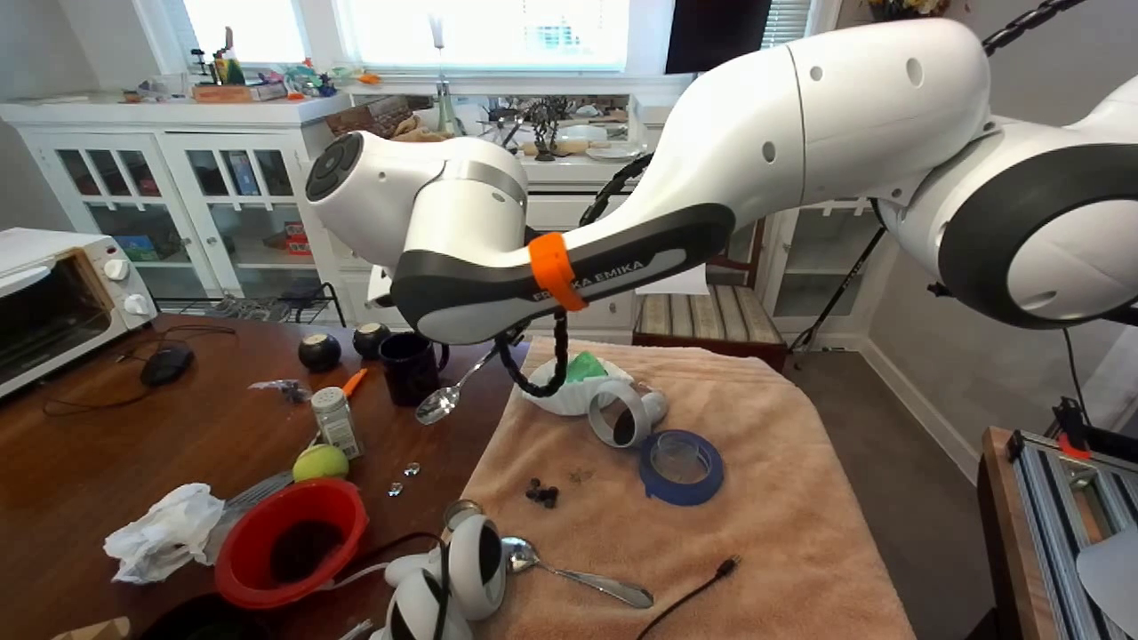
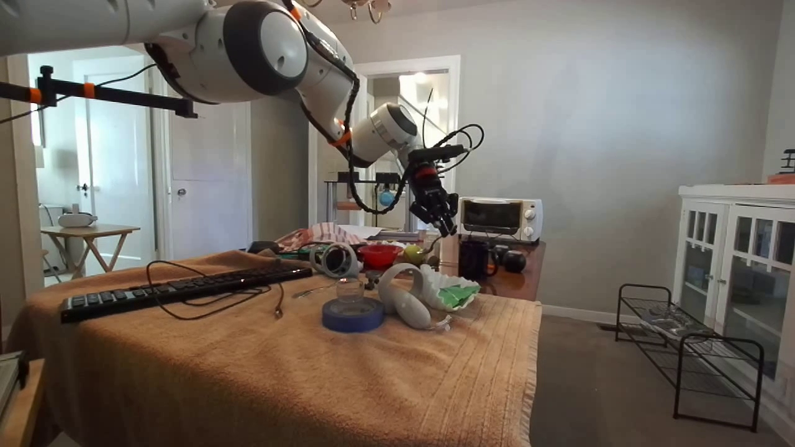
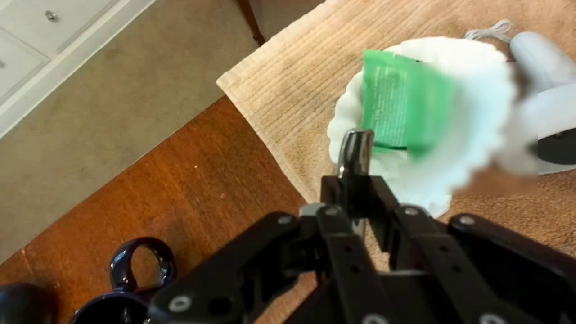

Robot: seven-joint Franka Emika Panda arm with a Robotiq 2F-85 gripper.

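Observation:
A metal spoon (image 1: 438, 405) hangs tilted, bowl lowest, just right of the dark mug (image 1: 410, 373) in exterior view 1. My gripper is shut on its handle, whose shiny end (image 3: 356, 148) sticks out past the fingers in the wrist view. The arm mostly covers the gripper in exterior view 1. From exterior view 2, the gripper (image 2: 445, 226) points down above the far part of the table, up and to the left of the mug (image 2: 474, 258). Part of the mug (image 3: 116, 308), with its handle, shows at the wrist view's lower left.
A white scalloped bowl (image 3: 345, 116) with a green packet (image 3: 386, 102) rests on the towel (image 1: 768, 469). Blue tape (image 1: 683, 492), a second spoon (image 1: 608, 585) and a red bowl (image 1: 240, 565) lie around. Two dark round pots (image 1: 319, 352) stand behind the mug.

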